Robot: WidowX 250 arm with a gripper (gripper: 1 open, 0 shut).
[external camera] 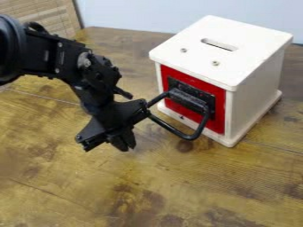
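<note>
My black gripper (122, 142) hangs low over the wooden table, pointing down, left of a white wooden box (246, 80) with a red front panel (178, 76). A black latch mechanism with a looped handle (190, 100) is mounted on the panel, the loop sticking out toward my gripper. The fingertips are small and dark; they look shut, with nothing visible between them. Whether any part of the gripper touches the loop I cannot tell.
The wooden table (142, 195) is clear in the foreground and to the right. A light wall runs behind, with a wooden board (48, 11) at the back left.
</note>
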